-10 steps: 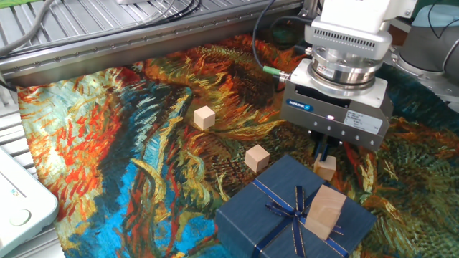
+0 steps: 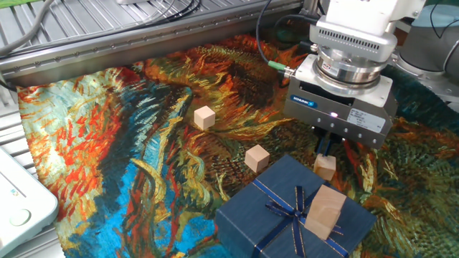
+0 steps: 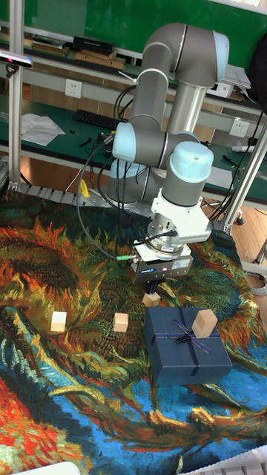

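My gripper (image 2: 325,152) points downward, its dark fingers right at a small wooden cube (image 2: 325,167) behind the blue gift box (image 2: 251,215). In the front view the same cube (image 3: 150,300) sits under the fingertips. Whether the fingers stand around the cube or just above and behind it is not clear, and neither is how far apart they are. Two more wooden cubes lie on the cloth: one (image 2: 257,158) near the box's corner, another (image 2: 204,117) farther left. A taller wooden block (image 2: 325,213) stands on the box lid, beside the ribbon bow (image 2: 295,212).
A colourful painted cloth (image 2: 93,158) covers the table, with free room left of the cubes. The box stands close in front of my gripper. A metal rail (image 2: 129,57) runs along one side, and a white device (image 2: 25,193) sits at the left edge.
Over the last second my gripper has shifted slightly to the right in exterior view 2. The cubes, block and box have stayed put.
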